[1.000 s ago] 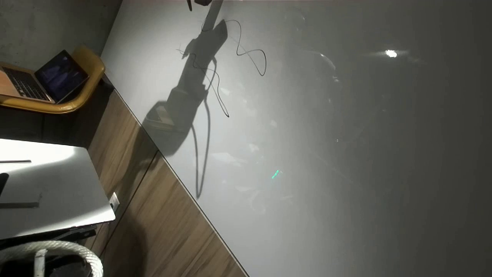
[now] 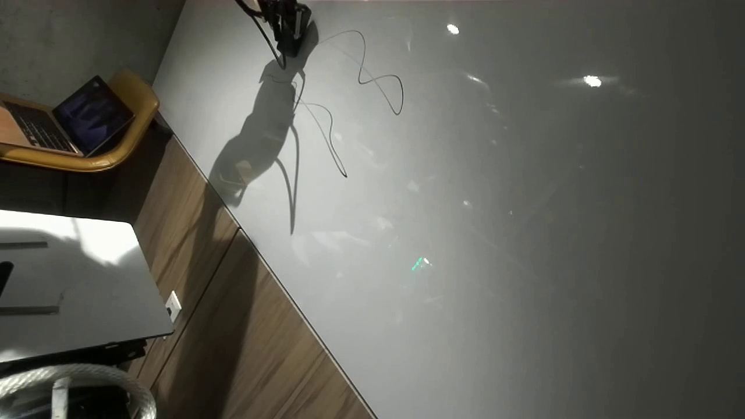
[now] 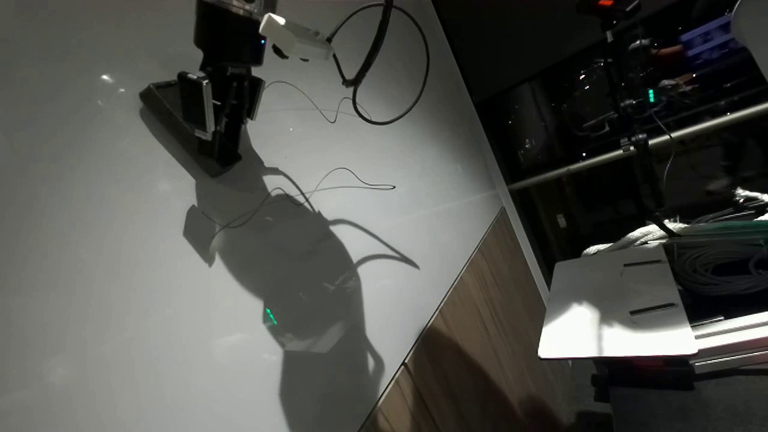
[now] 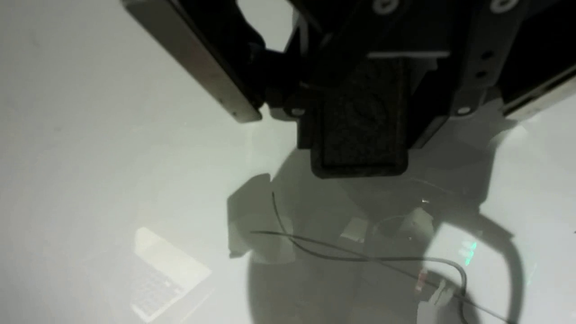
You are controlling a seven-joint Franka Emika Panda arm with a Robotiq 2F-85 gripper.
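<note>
In the wrist view my gripper is shut on a dark, rough-faced rectangular block (image 4: 364,143), with a finger on each side of it. The block's lower end sticks out past the fingertips. Exterior view 2 has the gripper (image 3: 219,144) close to the upright glossy grey whiteboard. Only part of the gripper (image 2: 287,42) shows at the top edge of exterior view 1. A thin dark looping line is drawn on the whiteboard near the gripper's shadow.
Another thin drawn line (image 2: 363,59) lies close to the gripper. A black cable (image 3: 425,57) hangs from the arm. Beyond the whiteboard edge are a laptop (image 2: 94,115) on a yellow chair (image 2: 143,98) and a grey panel (image 2: 91,286). Much of the whiteboard is bare.
In exterior view 1 the arm has come down into view at the top, where barely any of it showed before. Its shadow has shifted left and changed shape. The drawn lines lie as before.
</note>
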